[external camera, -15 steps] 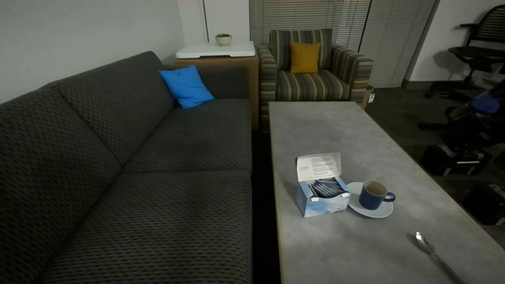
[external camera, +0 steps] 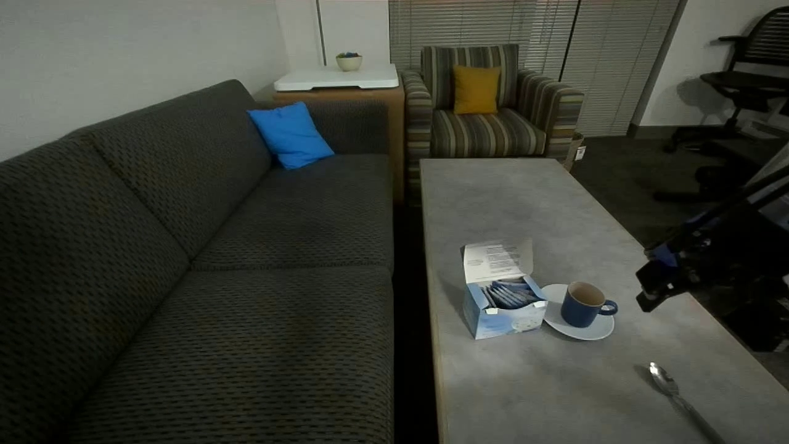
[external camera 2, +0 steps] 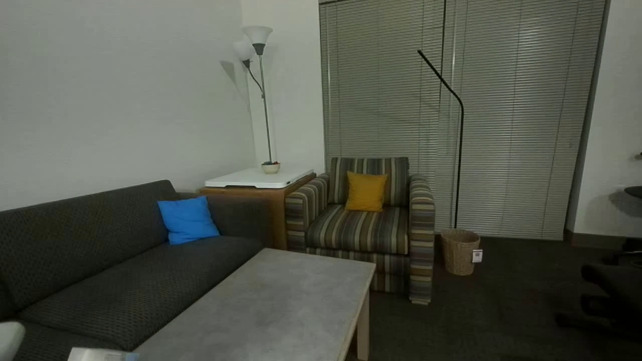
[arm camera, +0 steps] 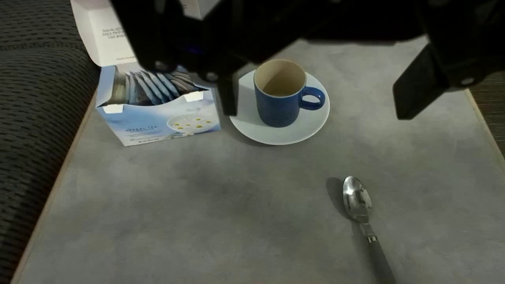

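Note:
My gripper is open in the wrist view, its dark fingers wide apart with nothing held between them. Below it on the table a blue mug (arm camera: 278, 109) stands upright on a white saucer (arm camera: 284, 137), handle to the right. Left of the saucer is a light-blue tea box (arm camera: 156, 120), lid up, with several tea sachets (arm camera: 154, 87) in it. A spoon (arm camera: 358, 201) with a dark handle lies nearer the front. From exterior view 1, the gripper (external camera: 647, 288) hangs over the table's right side, to the right of the mug (external camera: 581, 304).
A dark sofa (external camera: 296, 333) runs along the left of the grey table. At the table's far end is a striped armchair (external camera: 481, 133) with a yellow cushion (external camera: 476, 90). The table's far half is bare. A wicker basket (external camera 2: 460, 255) stands beside the armchair.
The arm has come in from the right, and its gripper now reaches over the table's right edge. The box, mug, saucer and spoon have stayed where they were.

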